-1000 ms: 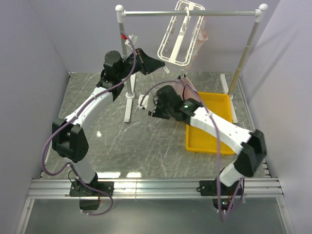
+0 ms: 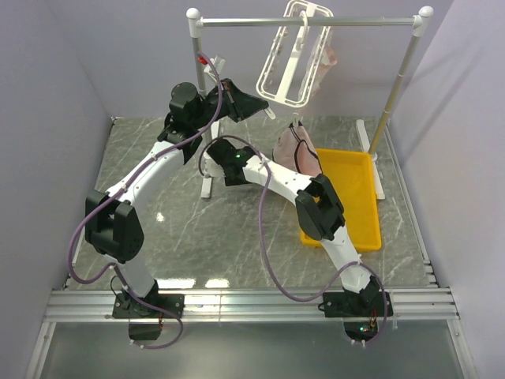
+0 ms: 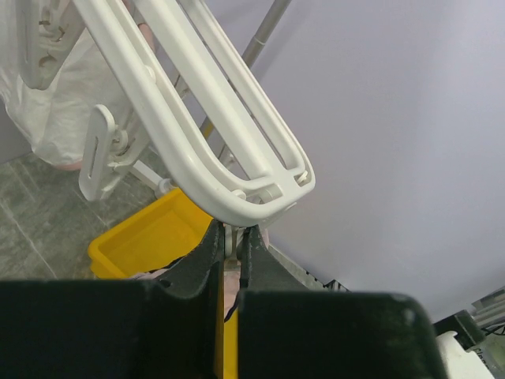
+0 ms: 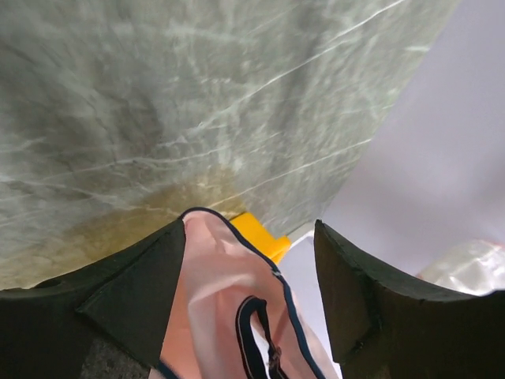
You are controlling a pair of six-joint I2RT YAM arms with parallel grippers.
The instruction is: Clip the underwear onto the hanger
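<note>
The white clip hanger [image 2: 282, 67] hangs from the rail. My left gripper is shut on the hanger, holding it at its lower end in the left wrist view. A pink underwear piece with dark trim [image 4: 221, 292] hangs low beside the bin in the top view. My right gripper is open, with that pink fabric lying between and below its fingers in the right wrist view. More pale fabric [image 3: 67, 118] hangs on the hanger's far side.
A yellow bin [image 2: 355, 205] stands on the marble floor at right. The rack's post [image 2: 387, 110] and side walls bound the space. The floor at left is clear.
My right arm has swung left and downward in the top view, its gripper moving beside the low pink garment. The left arm and hanger look almost unchanged.
</note>
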